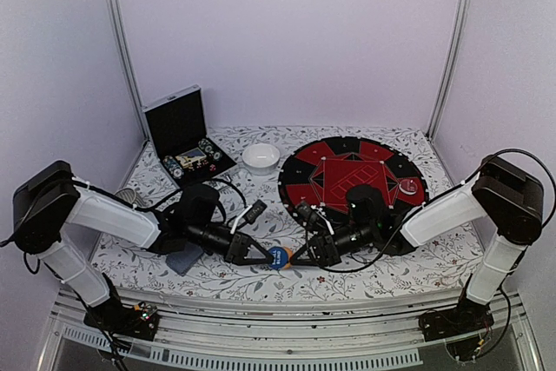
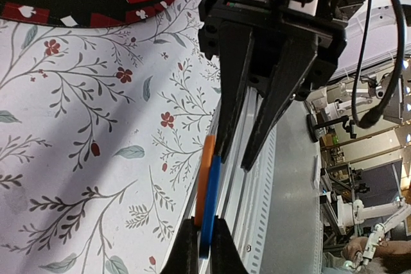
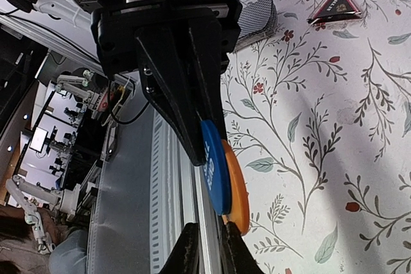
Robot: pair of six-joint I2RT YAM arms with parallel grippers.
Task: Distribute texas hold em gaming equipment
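Observation:
Near the table's front edge, my left gripper [image 1: 265, 256] is shut on a blue disc [image 1: 278, 257] with white lettering. An orange disc [image 3: 238, 187] lies flat against the blue one; whether the left fingers also pinch it cannot be told. Facing it from the right is my right gripper [image 1: 300, 255], its fingers [image 2: 231, 94] part open with a visible gap at the tips. One right finger is close beside the discs, and nothing shows inside the gap. A black case [image 1: 178, 123] stands open at the back left, several chips inside. The round red-and-black mat [image 1: 300, 171] lies to the right.
A white bowl [image 1: 261, 155] sits between case and mat. The mat carries a round piece [image 1: 408, 186] with a pale edge at its right. A grey box [image 1: 184, 258] lies by the left arm; a red triangular piece [image 3: 335, 6] appears in the right wrist view. Patterned table is clear around the front middle.

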